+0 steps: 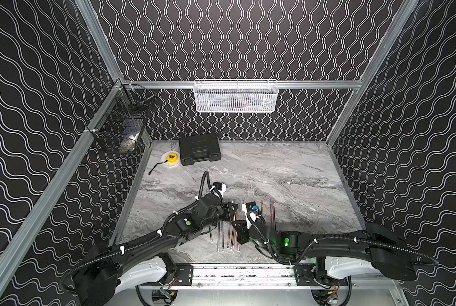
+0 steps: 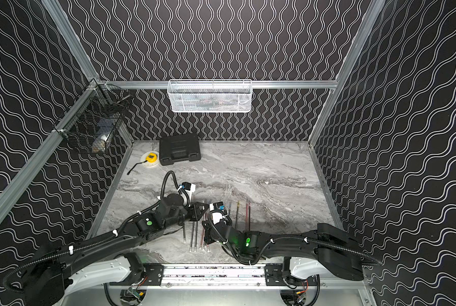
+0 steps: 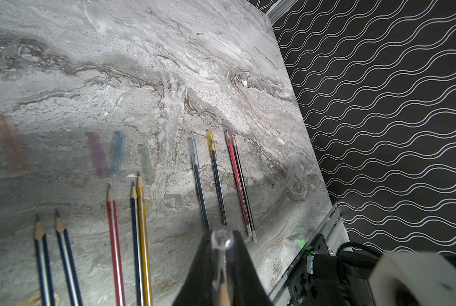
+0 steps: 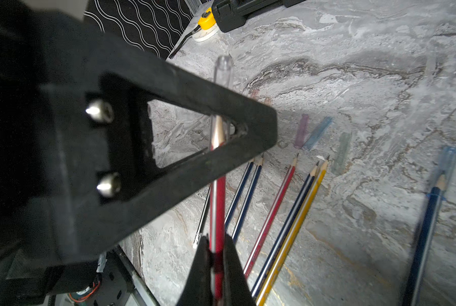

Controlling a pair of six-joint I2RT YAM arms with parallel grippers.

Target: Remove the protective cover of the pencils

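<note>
A red pencil (image 4: 217,204) is held up off the table, its sharpened tip inside a clear cap (image 4: 222,71). My left gripper is shut around the clear cap. Lower down, my right gripper is shut on the pencil's red shaft. Capped pencils lie to the right in the left wrist view: a blue one (image 3: 199,188), one with a yellow cap (image 3: 210,138) and a red one (image 3: 239,183) beside a black one. Several bare-tipped pencils, including a yellow pencil (image 4: 299,219), lie on the left. The held pencil's lower end is hidden.
Loose caps lie beyond the bare pencils: orange (image 3: 9,142), purple (image 3: 98,154), blue (image 3: 117,153) and green (image 3: 145,162). A black case (image 1: 199,149) and a yellow tape measure (image 1: 171,157) sit at the back left. The back middle and right are clear.
</note>
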